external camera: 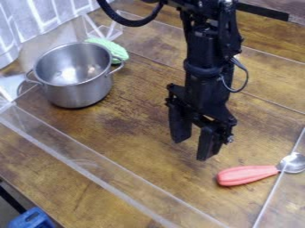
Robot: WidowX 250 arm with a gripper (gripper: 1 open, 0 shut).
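My black gripper [195,141] hangs low over the middle-right of the wooden table, its two fingers apart with nothing visible between them. A spoon with a pink-red handle [245,175] and a metal head [291,163] lies to the right and nearer the front, apart from the fingers.
A steel pot [71,76] with handles stands at the upper left, with a light green object [105,51] behind it. A blue object [36,219] sits at the bottom-left corner. The table's middle left [95,142] is clear.
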